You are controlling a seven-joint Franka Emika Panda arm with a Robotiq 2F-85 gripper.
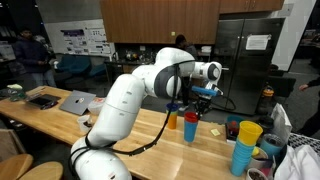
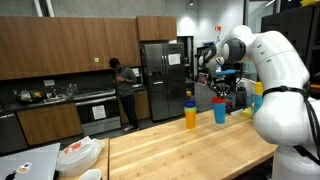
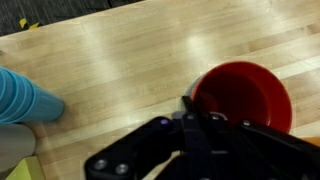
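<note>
My gripper is shut on the near rim of a red cup (image 3: 250, 85), whose open mouth faces up in the wrist view. From outside, the red cup's top (image 1: 190, 117) shows above a blue cup (image 1: 190, 133), and the two look nested. The second exterior view has the same pair, red rim (image 2: 219, 101) over blue body (image 2: 220, 115). Just left of them stands an orange cup (image 1: 172, 121) with a blue top (image 1: 172, 107). How deep the fingers reach is hidden by the gripper's dark body.
A tall stack of blue cups (image 1: 241, 158) with yellow cups (image 1: 249, 133) on it stands right of the pair, among bins and boxes. A laptop (image 1: 77, 103) lies on the far left. The wooden table (image 2: 175, 150) is clear in front.
</note>
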